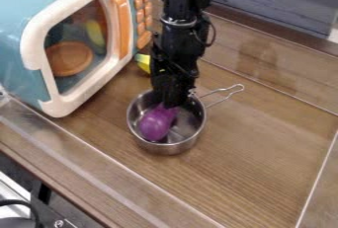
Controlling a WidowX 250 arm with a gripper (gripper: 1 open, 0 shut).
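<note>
A small steel pot (183, 139) with a wire handle rests on the wooden counter, a purple eggplant (154, 124) inside it. My black gripper (168, 98) reaches down from the top into the pot, its lower end at the eggplant's upper end; whether its fingers touch it or how far apart they are is hidden. A yellow banana (141, 61) lies behind the arm, mostly covered by it.
A toy microwave (58, 15) in light blue and white, with orange buttons, stands at the left. The counter (264, 153) is clear to the right. A wall runs along the back.
</note>
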